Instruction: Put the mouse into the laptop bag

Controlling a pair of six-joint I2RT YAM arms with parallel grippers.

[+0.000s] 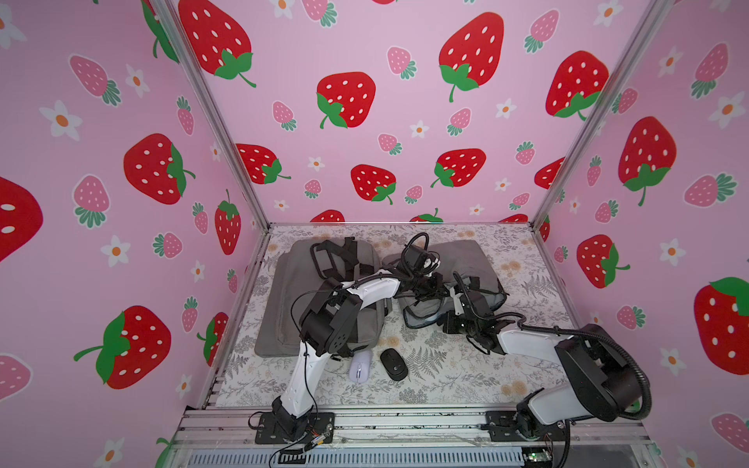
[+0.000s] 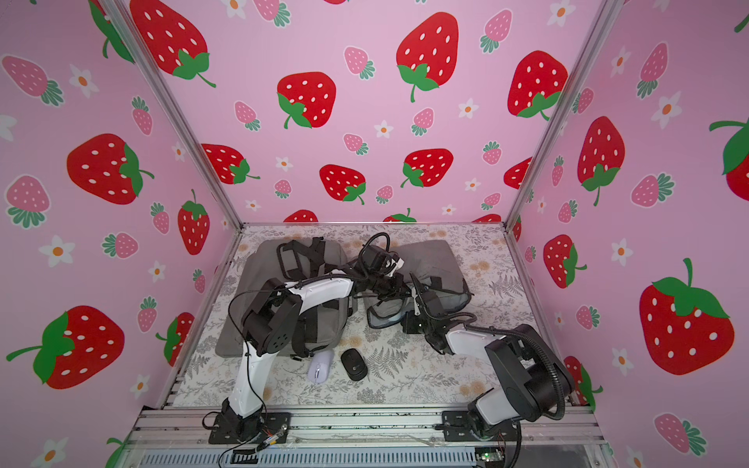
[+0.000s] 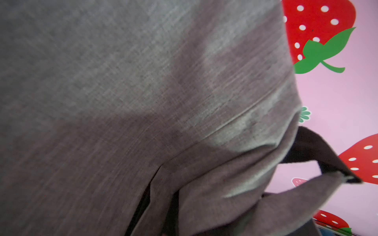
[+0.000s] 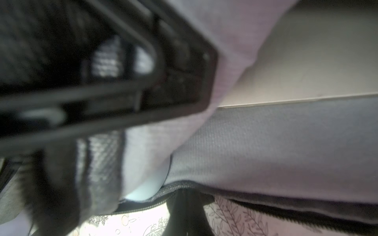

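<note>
The grey laptop bag lies at the back right, its front opening towards the middle. My left gripper is shut at the opening's upper flap; in the left wrist view gathered grey cloth shows, the fingers hidden behind it. At the front edge my right gripper is shut; the right wrist view has its dark fingers on the bag's zipped edge. A lilac mouse and a black mouse-like object rest on the front of the table, apart from both grippers.
A large grey backpack with black straps fills the left side, under my left arm. Inside the bag, a pale flat panel and a pale rounded piece show; I cannot tell what they are. The front right table is partly clear.
</note>
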